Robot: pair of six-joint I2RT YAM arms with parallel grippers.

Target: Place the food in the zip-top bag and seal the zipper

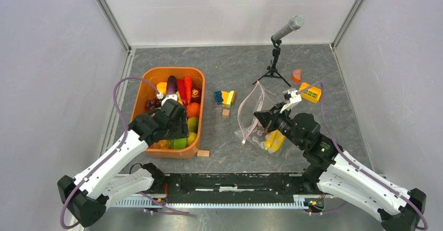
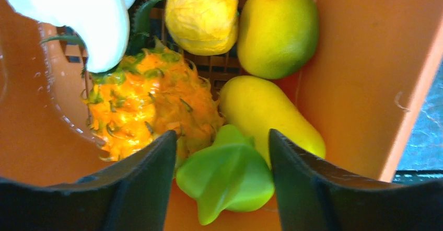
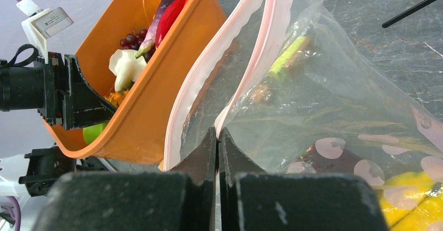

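Observation:
An orange bin (image 1: 200, 100) of toy food stands left of centre. My left gripper is down inside it, part open, its fingers either side of a green starfruit (image 2: 224, 173); whether they touch it is unclear. A spiky orange fruit (image 2: 146, 100), a yellow oblong fruit (image 2: 269, 116) and a mango (image 2: 277, 30) lie beside it. My right gripper is shut on the pinkish zipper edge of the clear zip top bag (image 3: 339, 95), which stands partly raised with yellow items inside.
A microphone on a tripod (image 1: 274, 64) stands behind the bag. Coloured blocks (image 1: 225, 98), small wooden blocks (image 1: 203, 153), a red piece (image 1: 296, 75) and a yellow object (image 1: 310, 92) lie on the grey floor, enclosed by walls.

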